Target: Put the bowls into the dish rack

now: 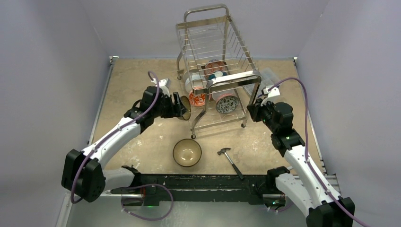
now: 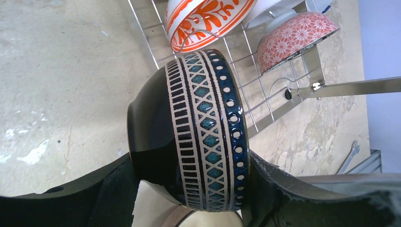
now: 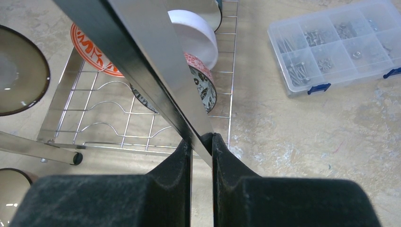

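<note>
My left gripper is shut on a dark blue patterned bowl [image 2: 203,127], one finger on each side of it. The bowl is tipped on its side; its brown inside [image 1: 186,108] shows from above, just left of the dish rack [image 1: 203,124]. A second brown-lined bowl [image 1: 187,152] sits upright on the table in front. The rack's lower level holds tilted bowls: an orange-patterned bowl [image 2: 208,21], a pink one [image 2: 295,40], a white one [image 3: 201,35] and others behind. My right gripper is shut on the rack's metal leg [image 3: 156,66].
A hammer [image 1: 230,162] lies in front of the rack. Right of the rack is a clear compartment box [image 3: 335,47] of small hardware. Bent wire dividers [image 3: 106,106] rise from the lower level's front. The upper level [image 1: 208,45] looks empty.
</note>
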